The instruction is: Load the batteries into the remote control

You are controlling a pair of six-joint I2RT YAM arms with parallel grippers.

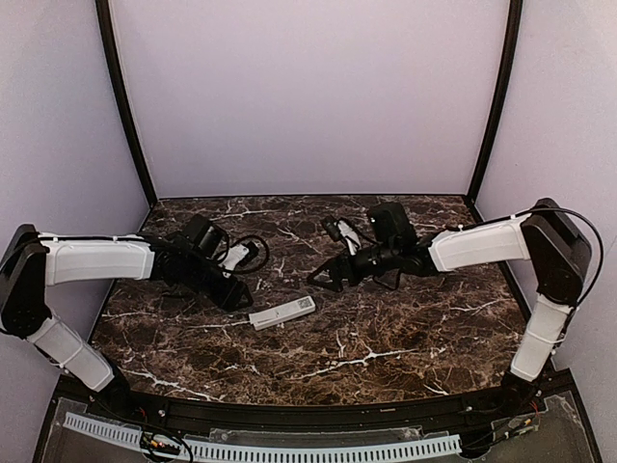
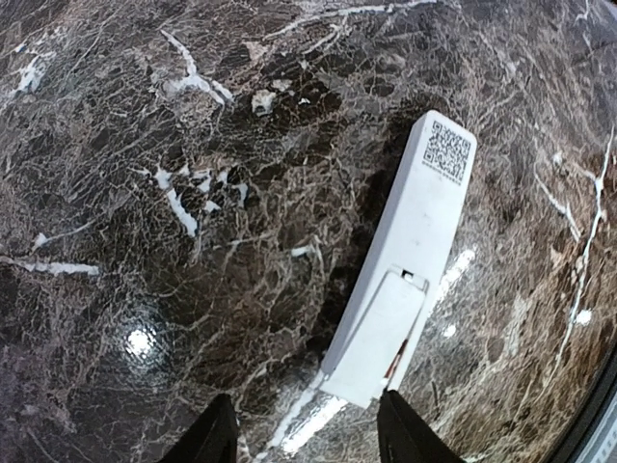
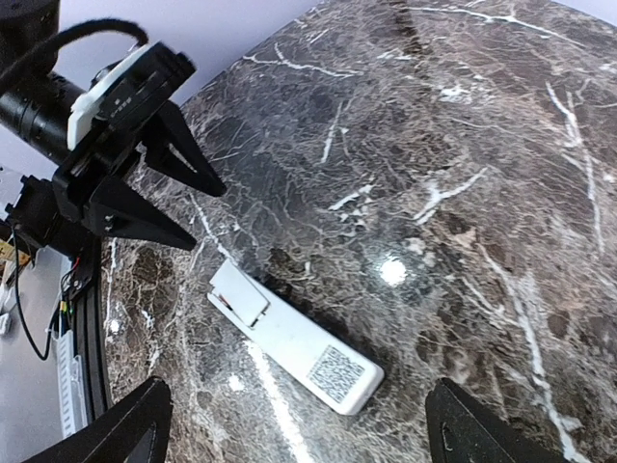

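A white remote (image 1: pixel 281 312) with a QR label lies on the dark marble table. In the left wrist view its battery cover (image 2: pixel 379 338) sits slightly askew, and a coloured sliver shows along its side; whether that is a battery I cannot tell. My left gripper (image 1: pixel 232 294) is above the table just off the cover end, its two fingers apart with nothing between them (image 2: pixel 307 429). My right gripper (image 1: pixel 330 276) hovers above and behind the label end, also open and empty; in the right wrist view its fingers frame the bottom edge (image 3: pixel 297 434).
The marble table (image 1: pixel 386 338) is otherwise bare around the remote. Pale walls (image 1: pixel 308 106) enclose the back and sides, and a dark rail with a slotted strip (image 1: pixel 318 453) runs along the front edge.
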